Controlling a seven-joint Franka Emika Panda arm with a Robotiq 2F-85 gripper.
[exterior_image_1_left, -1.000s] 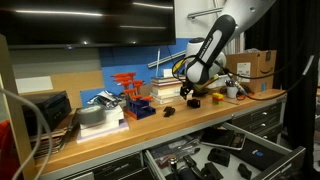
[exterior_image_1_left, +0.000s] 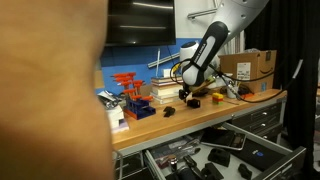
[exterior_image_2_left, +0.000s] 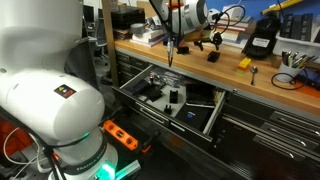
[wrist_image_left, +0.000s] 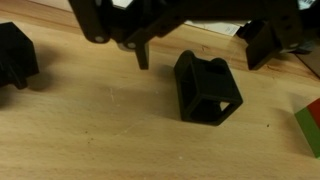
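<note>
In the wrist view, my gripper is open, its two dark fingers (wrist_image_left: 143, 55) well apart. A black hollow block (wrist_image_left: 208, 92) with a square opening rests on the wooden tabletop, showing between and just beyond the fingertips. Nothing is gripped. Another black object (wrist_image_left: 14, 56) lies at the left edge, partly cut off. At the right edge is part of a green and red block (wrist_image_left: 310, 125). From outside, the white arm (exterior_image_2_left: 190, 17) reaches down over the workbench (exterior_image_2_left: 285, 93); its fingertips are too small to make out there.
Below the bench an open drawer (exterior_image_1_left: 228, 152) holds several dark items. Red T-handled tools (exterior_image_1_left: 132, 85) and stacked books (exterior_image_1_left: 165, 90) stand along the back, cardboard boxes (exterior_image_1_left: 250, 65) farther right. A pen holder (exterior_image_2_left: 285, 75) sits on the bench.
A large, blurred orange-brown shape has come in from the left and covers the left third of exterior view 1. The arm has moved a little to the left and down; the bench objects look unmoved.
</note>
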